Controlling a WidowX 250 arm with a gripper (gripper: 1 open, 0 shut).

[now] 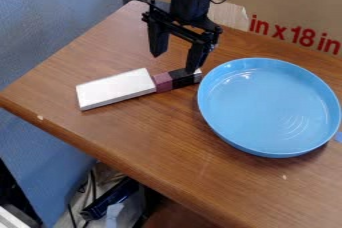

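Observation:
My black gripper (177, 50) hangs above the wooden table, its two fingers spread wide with nothing visible between them. Below it lies a long eraser-like object with a white body (114, 89), a maroon band (163, 82) and a dark end (182, 77), just left of a blue plate (267, 107). The right finger is over or close to the dark end; whether it touches cannot be told.
A cardboard box (287, 7) with red lettering stands behind the table (80, 62). The table's left edge borders a blue-grey surface. Bare wood lies at the back left and in front.

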